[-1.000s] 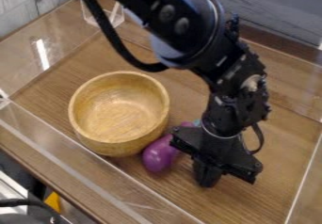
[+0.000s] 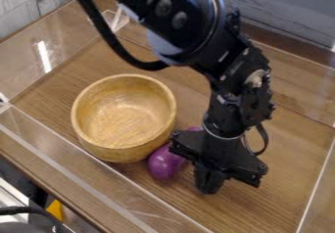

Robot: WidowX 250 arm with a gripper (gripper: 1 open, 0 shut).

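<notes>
My black gripper (image 2: 210, 176) is low over the wooden table, right of a purple oblong object (image 2: 165, 162), whose far end is partly hidden behind it. The gripper is shut, with nothing visible between its fingers. A yellow wooden bowl (image 2: 123, 117) sits left of the purple object.
The wooden table (image 2: 281, 154) is clear to the right and behind the bowl on the left. Raised walls border the back and left. At the lower left edge, outside the tray, are black and yellow items and cables.
The gripper has shifted slightly, most recently a little up and left, and now covers more of the purple object. The bowl looks unmoved.
</notes>
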